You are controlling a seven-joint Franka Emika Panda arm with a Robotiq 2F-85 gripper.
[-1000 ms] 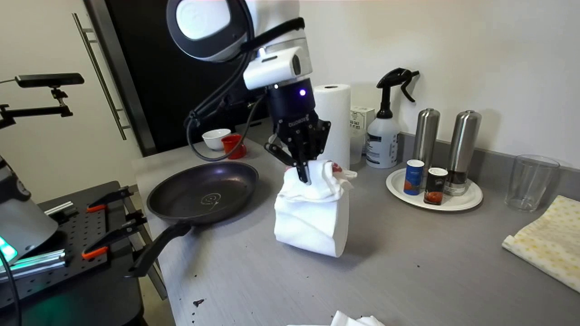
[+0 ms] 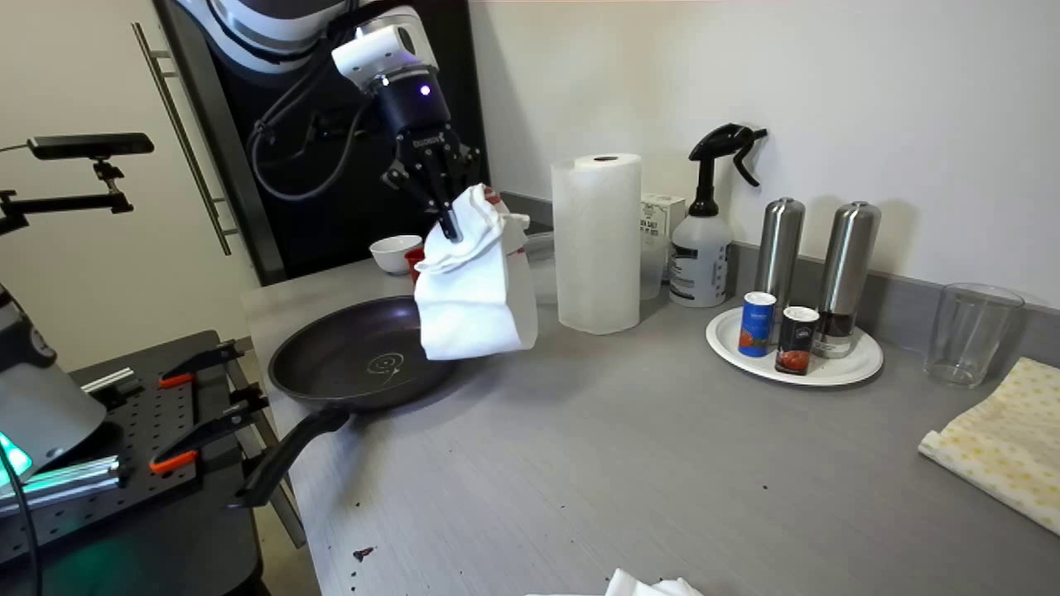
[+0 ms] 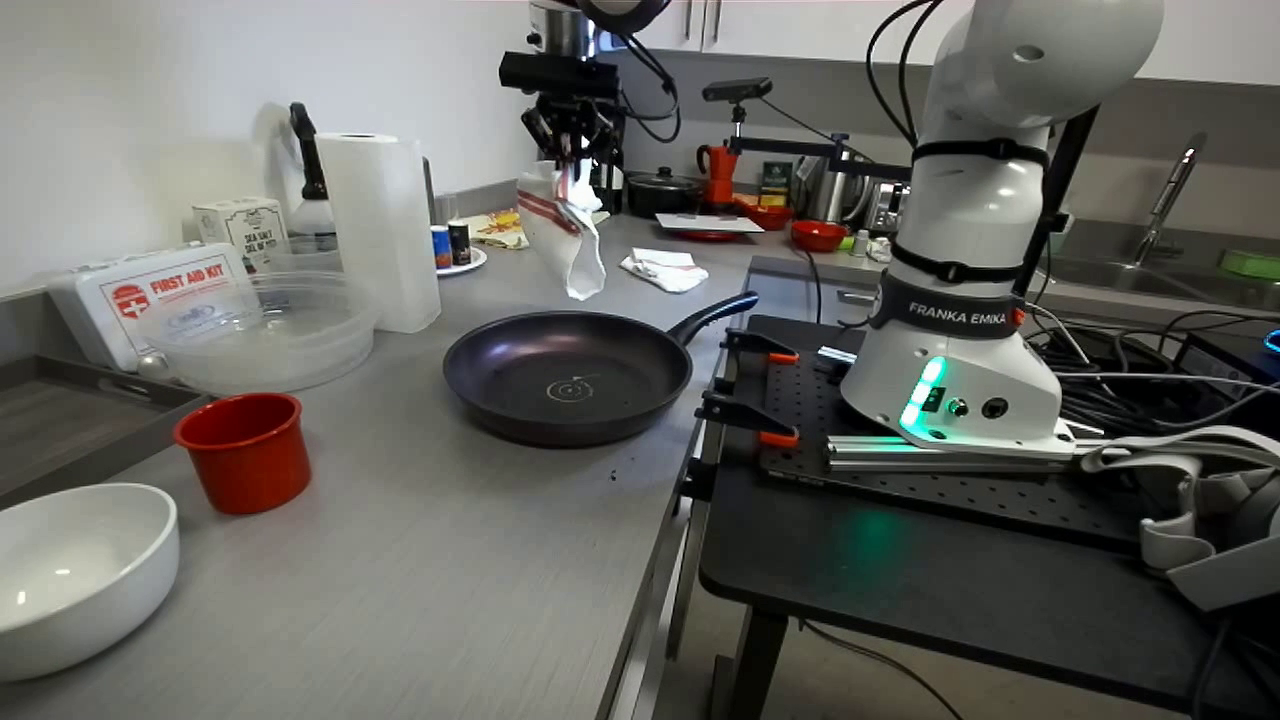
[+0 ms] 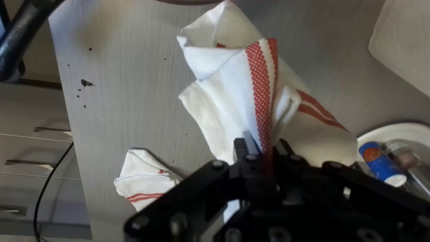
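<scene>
A white towel with red stripes [image 2: 472, 298] hangs in folds from my gripper [image 2: 449, 230], whose fingers are shut on it. In the wrist view the striped towel [image 4: 225, 80] bunches up between the fingertips, and its lower folds spread out below. The towel [image 3: 558, 234] is clear of the counter in exterior view 2. A black frying pan [image 3: 570, 378] lies on the counter, and in exterior view 1 the towel overlaps the right rim of the pan [image 2: 348, 358]. A second white towel with red stripes [image 4: 147, 177] lies folded on the counter.
A paper towel roll [image 2: 597, 248], a spray bottle [image 2: 701, 258] and a white plate [image 2: 725, 343] with shakers stand along the wall. A red cup [image 3: 244, 456] and a white bowl [image 3: 84, 576] sit beyond the pan. The counter's middle is bare.
The arm has moved left and back in exterior view 1, carrying the towel higher and towards the pan. The pan and the other objects have stayed put.
</scene>
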